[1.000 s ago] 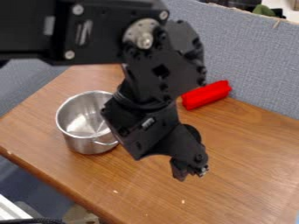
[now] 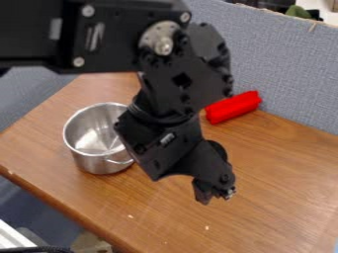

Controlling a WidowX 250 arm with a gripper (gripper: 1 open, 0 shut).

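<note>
The black robot arm reaches down from the top left over a wooden table (image 2: 272, 208). Its gripper (image 2: 219, 188) hangs above the table's middle, angled toward the lower right, with nothing visible held; how far its fingers are apart is hard to make out from this angle. A steel pot (image 2: 93, 138) with a wire handle stands to the left, partly behind the arm. A red cylindrical object (image 2: 232, 107) lies near the back of the table, behind the gripper.
A grey padded panel (image 2: 278, 59) runs along the back of the table. The right and front parts of the tabletop are clear. The table's left edge drops to a darker floor area.
</note>
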